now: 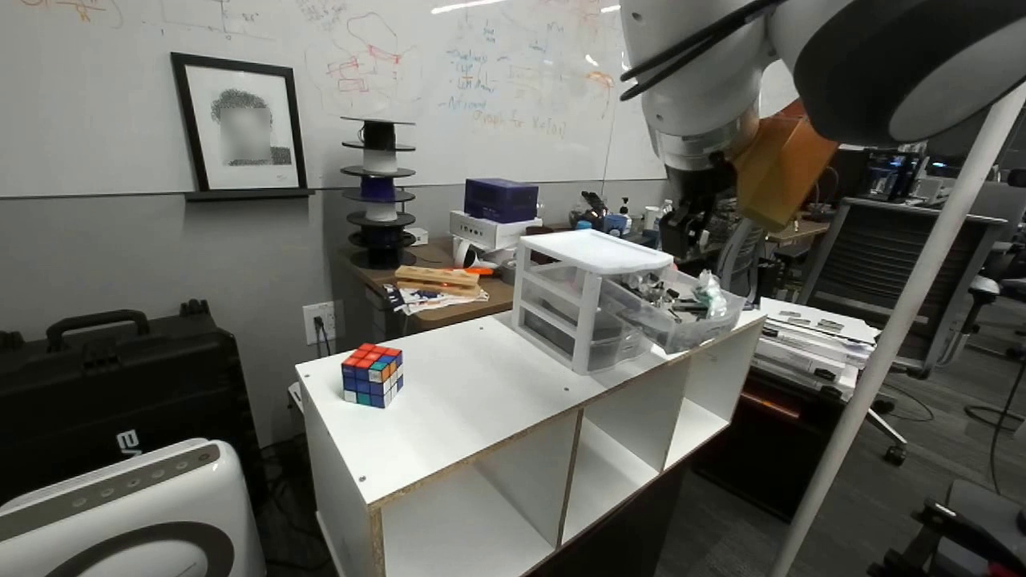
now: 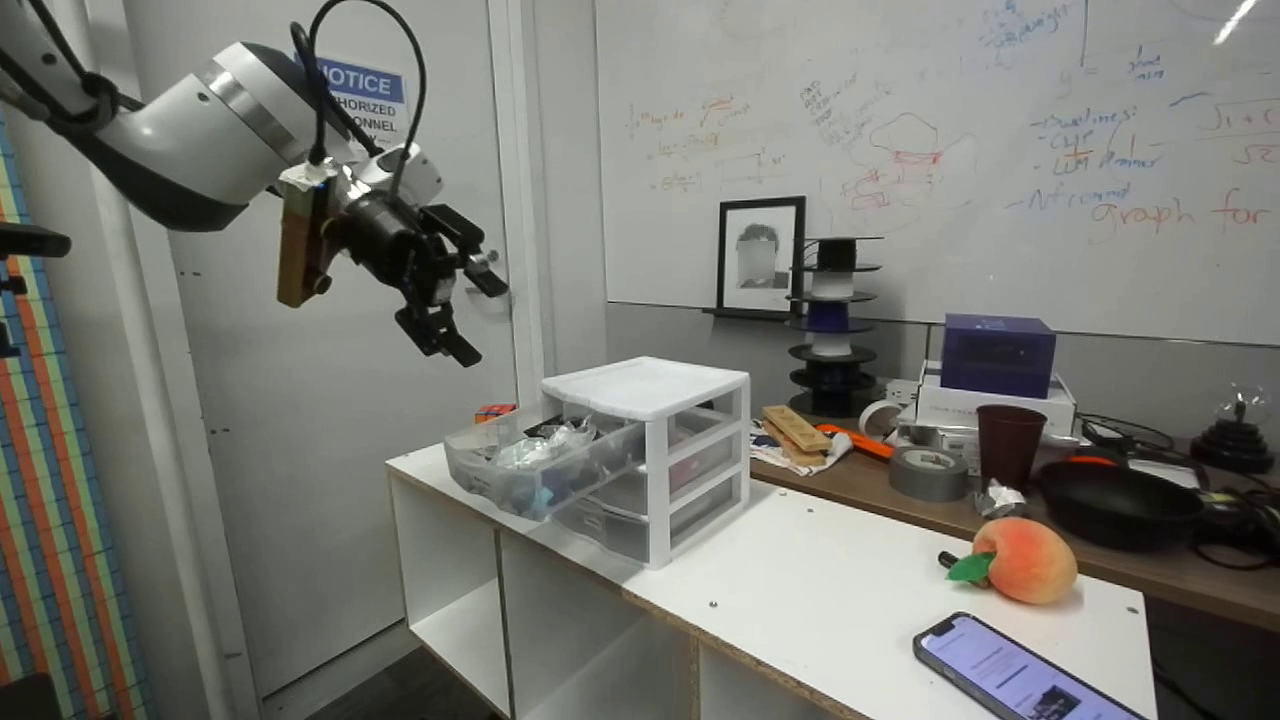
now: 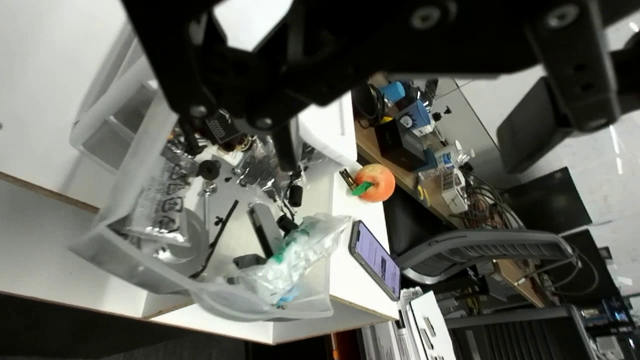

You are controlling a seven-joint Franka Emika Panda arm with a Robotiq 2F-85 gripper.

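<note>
My gripper point(image 2: 473, 318) is open above the pulled-out drawer, with nothing between its spread fingers. In exterior view 1 it hangs beside and above the drawer unit's white top point(image 1: 596, 250). The clear drawer point(image 2: 477, 480) is full of small dark parts, tools and plastic bags. A crumpled clear bag point(image 3: 294, 261) with green and blue on it sits at the drawer's outer end, apart from my fingers point(image 3: 534, 129). The Rubik's cube point(image 1: 373, 375) rests on the white shelf top. A peach point(image 2: 1026, 560) and a phone point(image 2: 1020, 672) lie at the other end.
The white shelf point(image 1: 462, 385) has bare room between the cube and the drawer unit. Behind it, a brown desk point(image 2: 864, 492) carries tape, a pan and boxes. A white pole point(image 1: 894, 327) stands at the right in exterior view 1.
</note>
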